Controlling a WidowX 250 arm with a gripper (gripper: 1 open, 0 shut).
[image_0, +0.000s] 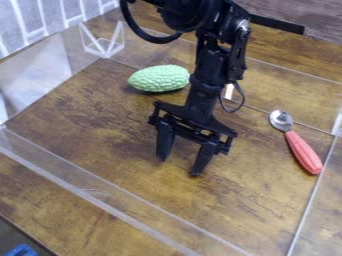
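The black gripper (183, 150) hangs low at the centre, its two fingers spread apart just above or at the wooden table, with nothing seen between them. A bumpy pale green object (158, 78) lies behind it to the left. A spoon-like utensil with a red handle (302, 150) lies to the right.
A small pale item (229, 92) is partly hidden behind the arm. Clear plastic walls edge the wooden table (94, 150), with a white rack (27, 20) at the top left. The left and front of the table are clear.
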